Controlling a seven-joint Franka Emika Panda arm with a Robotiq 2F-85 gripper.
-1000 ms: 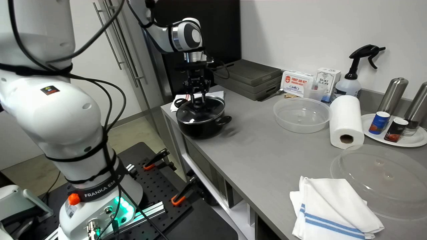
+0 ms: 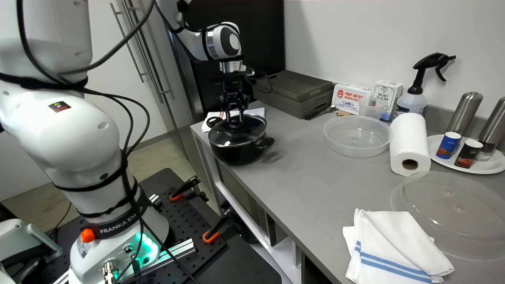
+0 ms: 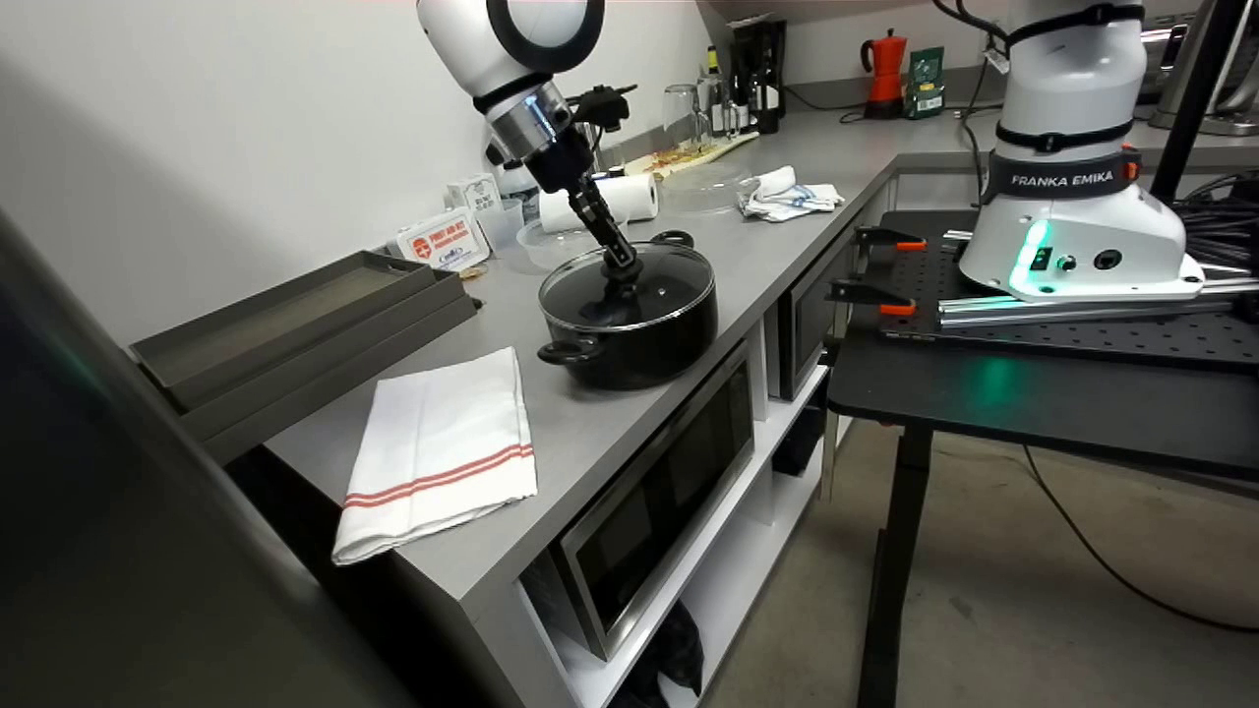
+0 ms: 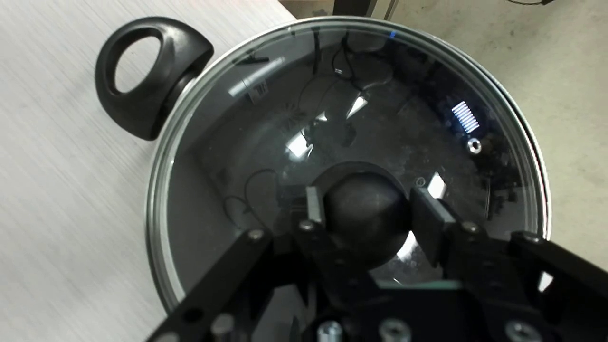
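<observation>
A black pot (image 3: 643, 360) with two side handles stands at the counter's front edge, covered by a glass lid (image 4: 239, 142) with a metal rim. In the wrist view the round black lid knob (image 4: 365, 213) sits between my fingers. My gripper (image 2: 234, 118) comes down onto the middle of the lid and is shut on the knob, a finger on each side. As far as the exterior views show, the lid rests on the pot's rim. Reflections on the glass hide what the pot holds.
A red-striped towel (image 3: 443, 442) and stacked grey trays (image 3: 307, 336) lie near the pot. Along the counter are a clear plastic bowl (image 2: 357, 137), a paper towel roll (image 2: 409, 142), a clear lid (image 2: 454, 213) and a blue-striped towel (image 2: 393, 246). Mid-counter is free.
The arm has shifted very slightly to the right. Pot, lid and gripper are otherwise in nearly the same place.
</observation>
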